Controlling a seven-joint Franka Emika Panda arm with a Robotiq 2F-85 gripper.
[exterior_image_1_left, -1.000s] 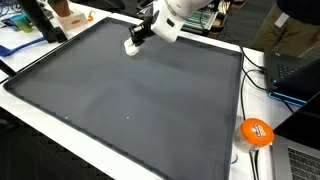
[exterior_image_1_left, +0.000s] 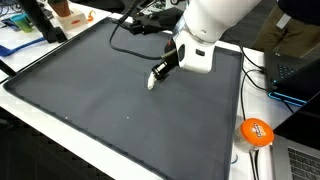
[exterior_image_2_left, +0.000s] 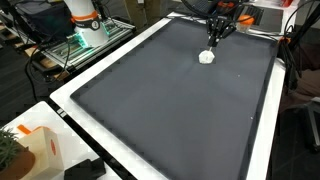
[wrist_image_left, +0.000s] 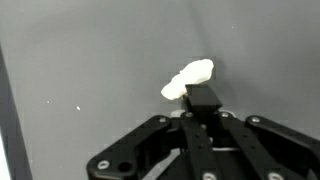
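Note:
A small white object (exterior_image_2_left: 206, 57), flat-looking with an uneven outline, is pinched at the tips of my gripper (exterior_image_2_left: 212, 45). In the wrist view the white piece (wrist_image_left: 188, 78) sticks out past the dark fingers (wrist_image_left: 203, 97), which are shut on it and hide its near part. From the first exterior view, the gripper (exterior_image_1_left: 156, 73) points down with the white object (exterior_image_1_left: 151, 81) at its tip, over the far middle of the dark grey board (exterior_image_1_left: 90, 100). Whether the object touches the board I cannot tell.
Most of the board is bare. An orange-topped round item (exterior_image_1_left: 255, 133) stands by its near right edge, beside a laptop (exterior_image_1_left: 296, 158). A keyboard (exterior_image_1_left: 300, 80) lies at the right. Tools and containers crowd the far left corner.
The gripper has carried the white object to the right and towards the near side in the first exterior view. It was held throughout.

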